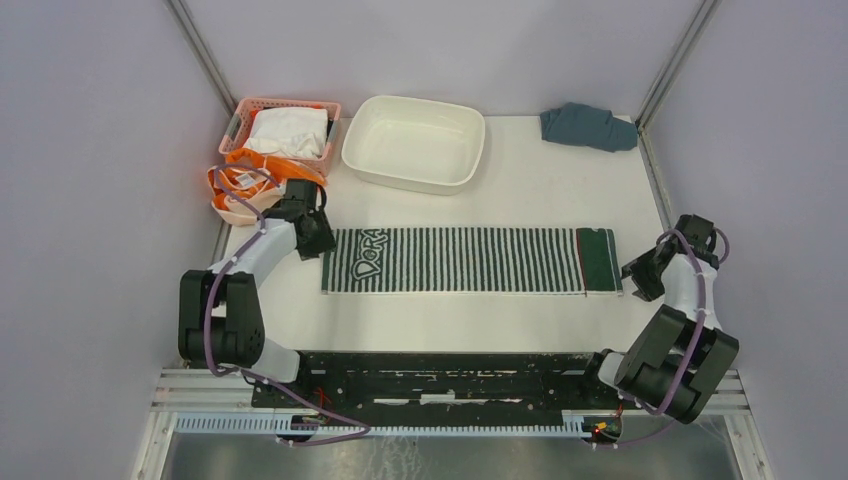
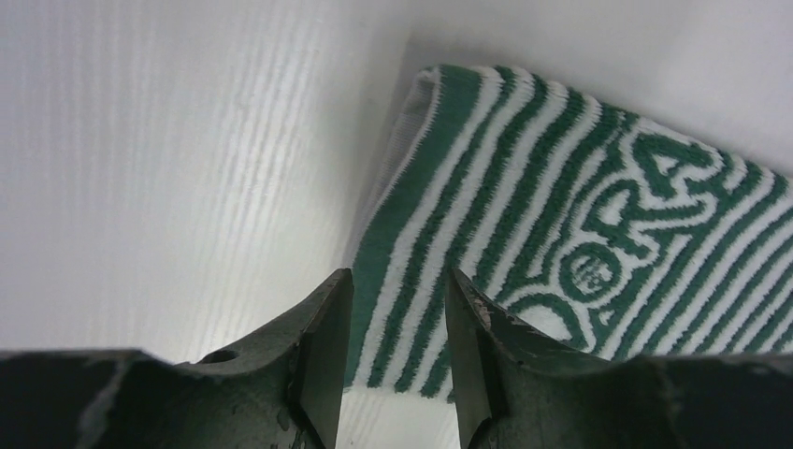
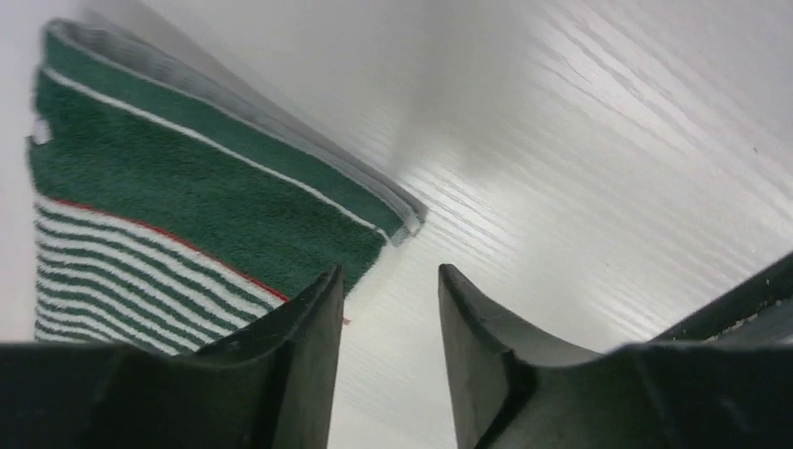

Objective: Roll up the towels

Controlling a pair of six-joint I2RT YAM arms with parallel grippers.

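A green-and-white striped towel [image 1: 480, 260] lies flat in a long strip across the table, with lettering near its left end and a plain green band at its right. In the left wrist view the towel's lettered end [image 2: 524, 187] shows beyond my left gripper, whose fingers stand apart with nothing held between them. Over on the right, my right gripper is also open and empty, near a corner of the dark green end [image 3: 206, 178]. That end looks folded in layers along its edge.
Behind the towel stands an empty white bin [image 1: 415, 145]. A pink basket [image 1: 290, 102] with white cloth and an orange bag [image 1: 300, 172] sit at the back left. Folded blue-grey cloth [image 1: 588, 127] lies back right. Table in front of the towel is clear.
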